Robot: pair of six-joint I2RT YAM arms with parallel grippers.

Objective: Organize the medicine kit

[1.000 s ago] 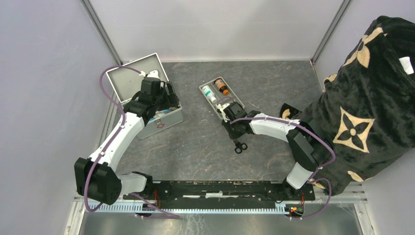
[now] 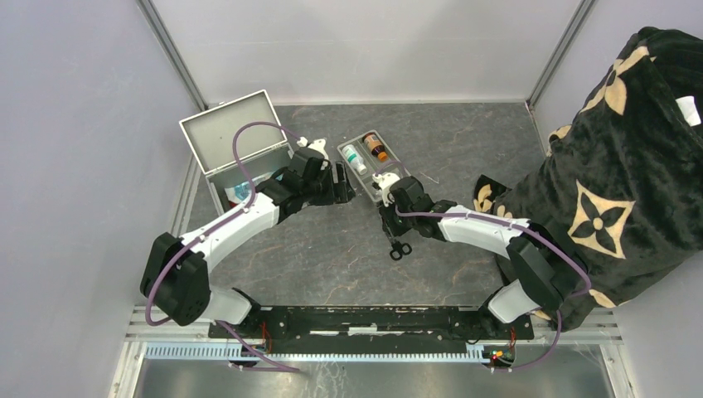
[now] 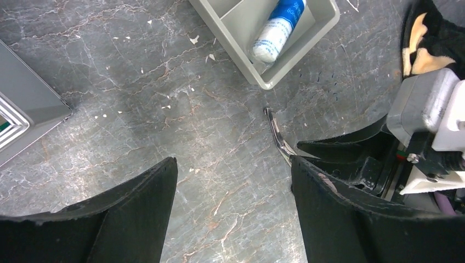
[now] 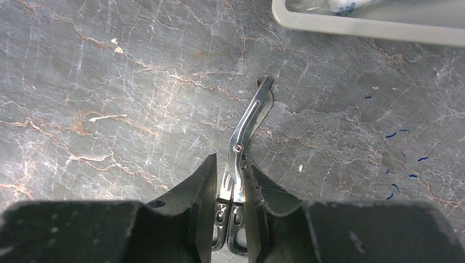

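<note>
Silver scissors with black handles lie on the dark table below the grey tray. My right gripper is over them, its fingers close together on either side of their shank; whether they grip it is unclear. My left gripper is open and empty above the table, between the metal medicine box and the tray. In the top view the tray holds a brown bottle and a white bottle. The box, lid raised, has contents partly hidden by my left arm.
A dark patterned blanket fills the right side beside my right arm. The table is clear at the back right and in the front middle, left of the scissors.
My left gripper has moved right from over the box toward the tray. My right arm and the scissors' handles have shifted slightly.
</note>
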